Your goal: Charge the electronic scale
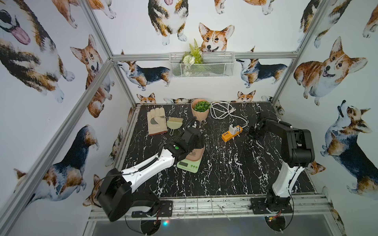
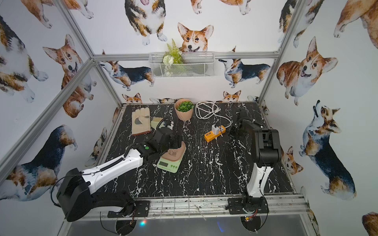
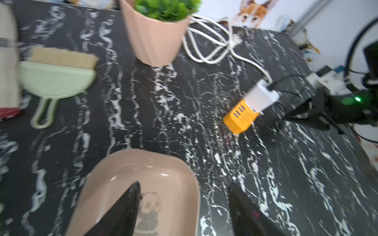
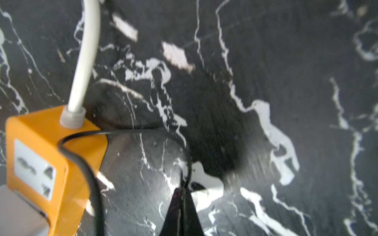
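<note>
A green electronic scale (image 1: 187, 166) with a pink tray (image 3: 165, 177) lies left of centre on the black table. My left gripper is open above that tray. The orange power strip (image 1: 227, 135), with a white charger (image 1: 234, 129) on it, sits to the right; a black cable (image 4: 92, 188) loops beside it. My right gripper is shut at that cable near the strip; whether the cable lies between its fingertips is unclear.
A glove (image 1: 156, 121), a dustpan with brush (image 3: 57, 78) and a potted plant (image 1: 200, 112) stand along the back, beside a coiled white cord (image 1: 222, 110). The right front of the table is clear.
</note>
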